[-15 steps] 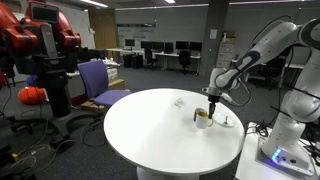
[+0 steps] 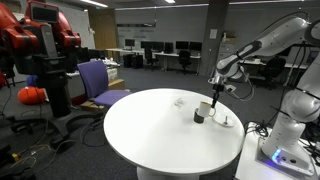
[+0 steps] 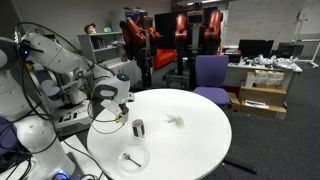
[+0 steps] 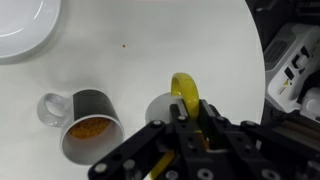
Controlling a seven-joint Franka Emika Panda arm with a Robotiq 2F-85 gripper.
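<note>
A white mug with a yellow handle and yellow inside (image 2: 206, 106) hangs from my gripper (image 2: 213, 98), above the right part of the round white table (image 2: 150, 138). In the wrist view its yellow handle (image 4: 184, 90) runs between my shut fingers, and part of its pale body shows below; how far it tilts I cannot tell. Beside it stands a grey mug (image 4: 92, 105) with brown grains inside, upright on the table. Exterior view 2 shows the grey mug (image 3: 138, 128) a little apart from the held mug (image 3: 123, 117).
A white plate (image 3: 142, 166) with a spoon-like utensil lies near the table's edge. A crumpled pale cloth (image 3: 175, 121) rests farther across. Much of the tabletop is bare. A purple chair (image 3: 211, 72) stands beyond the table.
The yellow-and-white mug has risen and moved back from in front of the grey mug, along with my gripper. The grey mug now shows more fully in exterior view 1.
</note>
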